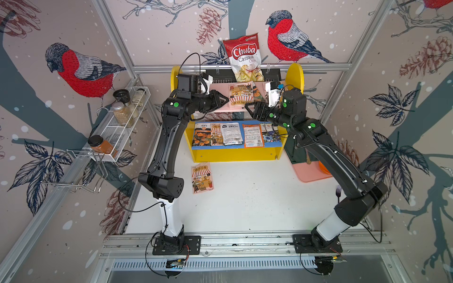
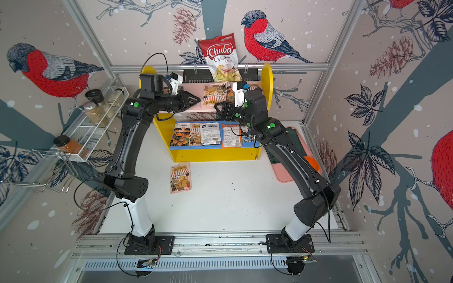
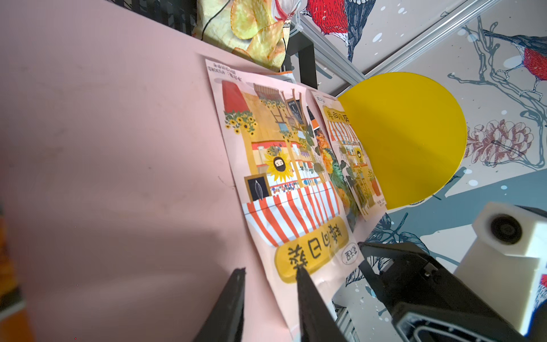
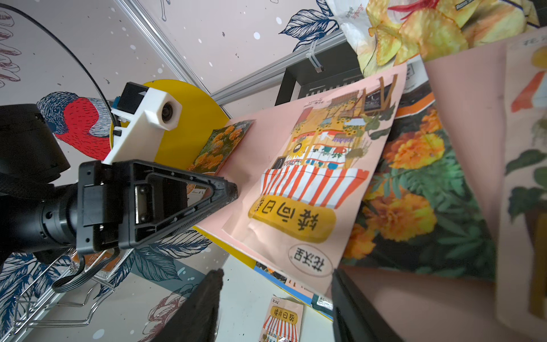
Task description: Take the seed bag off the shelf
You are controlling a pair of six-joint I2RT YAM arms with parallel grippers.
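Note:
A pink seed bag point(image 1: 241, 94) with a striped awning and yellow label lies on the upper pink shelf point(image 3: 125, 148), its lower end hanging past the front edge. My left gripper point(image 1: 225, 99) stands open at the bag's left; its fingers show apart in the left wrist view, close to the bag's lower corner. Right of the bag's lower end is my right gripper point(image 1: 247, 108). In the right wrist view its fingertips point(image 4: 211, 296) are well apart, with the seed bag point(image 4: 319, 188) beyond them and nothing clearly gripped.
A marigold bag point(image 4: 410, 199) lies partly under the pink one, with another pink bag point(image 3: 350, 148) beside it. A chip bag point(image 1: 245, 56) stands behind. Several seed bags fill the lower blue shelf point(image 1: 217, 146). One pink bag point(image 1: 202, 177) lies on the white table.

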